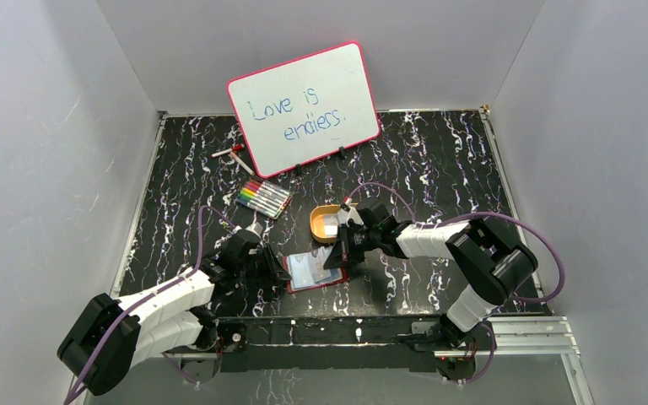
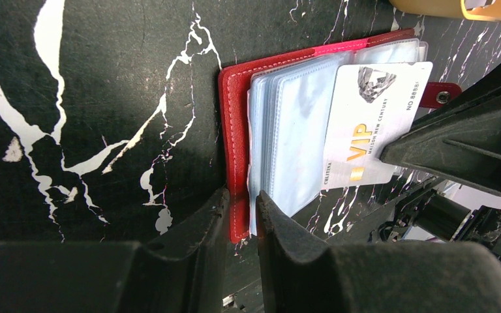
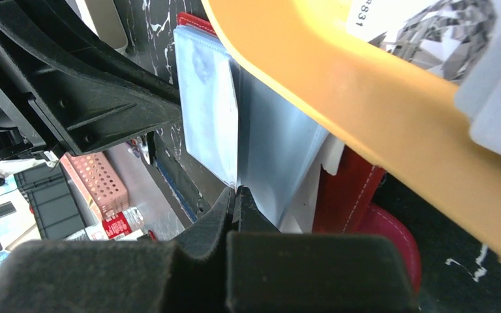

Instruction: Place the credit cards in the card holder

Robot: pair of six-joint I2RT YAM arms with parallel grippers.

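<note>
The red card holder (image 2: 235, 124) lies open on the table, its clear bluish sleeves (image 2: 300, 124) facing up. At its left edge, my left gripper is shut on the red cover and the sleeve edges. A white VIP card (image 2: 365, 124) lies across the sleeves; whether any of it is inside a pocket cannot be told. My right gripper is shut at the card's edge, and in the right wrist view the card (image 3: 227, 124) shows as a thin slanting sheet reaching its tips. More cards (image 3: 456, 39) are in the yellow tray (image 1: 316, 226).
Just behind the holder stands the yellow tray, its rim (image 3: 339, 111) close to my right gripper. A pack of markers (image 1: 264, 198), loose pens (image 1: 228, 152) and a whiteboard (image 1: 304, 110) occupy the back left. The right back of the table is clear.
</note>
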